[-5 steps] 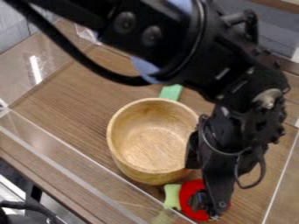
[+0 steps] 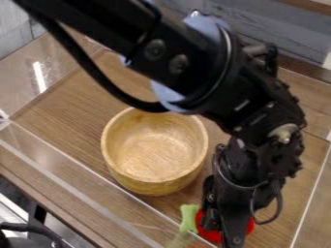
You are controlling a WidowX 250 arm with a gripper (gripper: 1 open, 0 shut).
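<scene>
My gripper points down at the front right of the wooden surface, shut on a red object with a light green part; the gripper hides much of that object, so its kind is unclear. A tan round bowl sits to the left of the gripper, upright, with nothing visible inside it.
The arm fills the top and right of the view. Bare wood lies left of and behind the bowl. A clear plastic edge runs along the front left, and a clear or pale wall stands at the upper left.
The arm and gripper have shifted slightly, and more of the red object is hidden behind the gripper. A green item seen behind the bowl a second ago is now out of sight behind the arm.
</scene>
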